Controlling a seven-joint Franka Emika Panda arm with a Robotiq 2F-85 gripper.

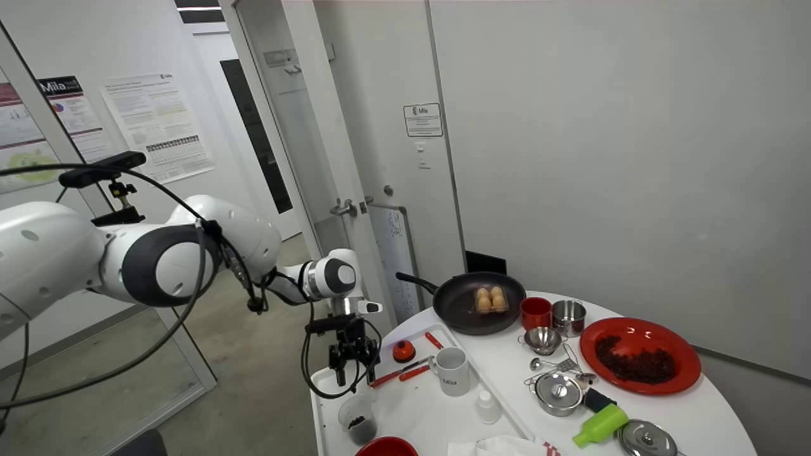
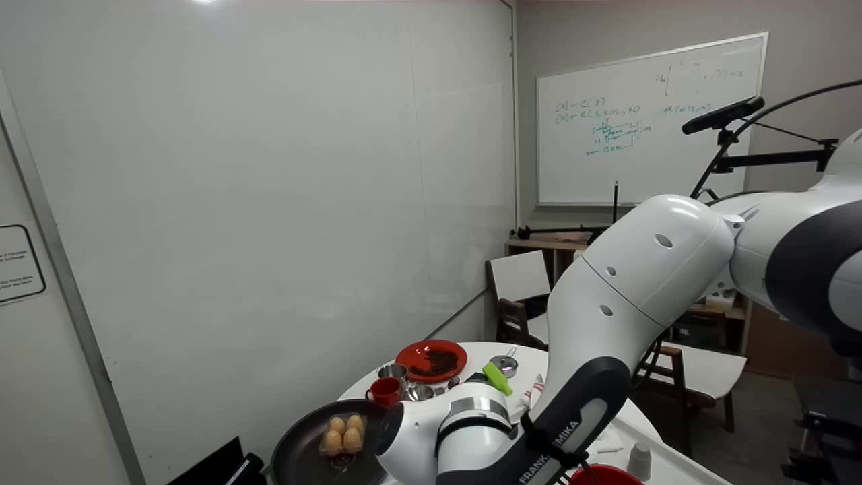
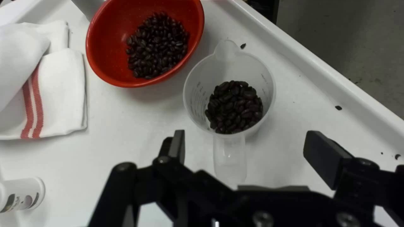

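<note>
A clear plastic measuring cup (image 3: 195, 90) with dark coffee beans (image 3: 234, 107) inside stands upright on the white tray (image 3: 125, 162). Its handle (image 3: 229, 159) points toward my gripper, which is open, one finger to each side of the handle and apart from it. Nothing is between the fingers. Beside the cup, a red bowl (image 3: 102, 56) holds more dark beans. In exterior view 1 my gripper hangs above the tray's left part, behind the measuring cup (image 1: 357, 420); exterior view 2 hides it behind the arm.
A white mug (image 1: 453, 372), red-handled utensils (image 1: 414, 372) and a small white bottle (image 3: 22, 193) share the tray with a striped towel (image 3: 60, 90). Beyond lie a pan (image 1: 464, 308) with eggs and a red plate (image 1: 688, 361) of dark bits. A few beans lie loose on the tray.
</note>
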